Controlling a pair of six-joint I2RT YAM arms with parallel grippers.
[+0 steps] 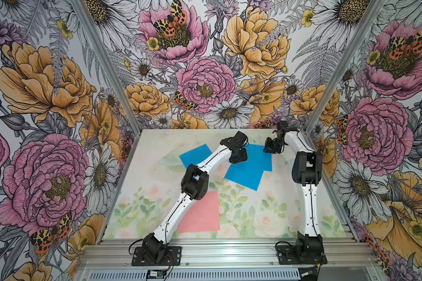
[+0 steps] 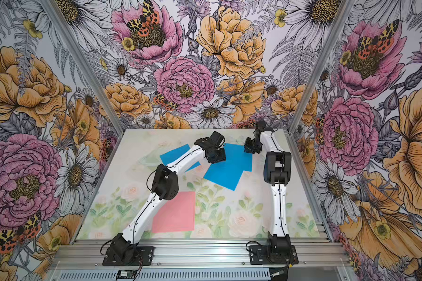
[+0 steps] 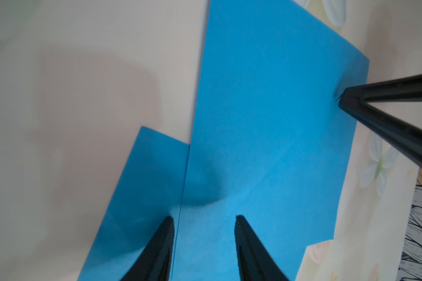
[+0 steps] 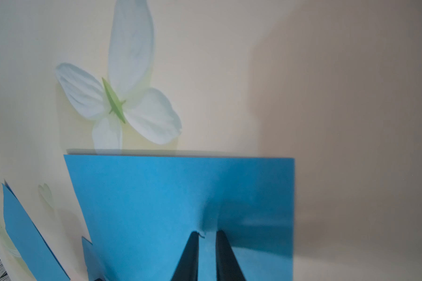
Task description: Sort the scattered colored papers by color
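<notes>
Two blue sheets overlap at the back right: one squarer to the table (image 1: 265, 161), the other tilted (image 1: 246, 178). Over their edge, the left gripper stands part open with nothing between its fingers. My right gripper is shut on the upper blue sheet (image 4: 140, 196), pinching a small wrinkle near its far right corner. Further left lies another blue sheet (image 1: 192, 154), partly covered by the left arm. A pink sheet (image 1: 201, 213) rests at the front, its left side behind the same arm.
The table (image 1: 140, 159) has a printed flower pattern and is clear at the far left and front right. Both arms reach over it, their grippers close together at the back. Metal rails and patterned walls enclose the space.
</notes>
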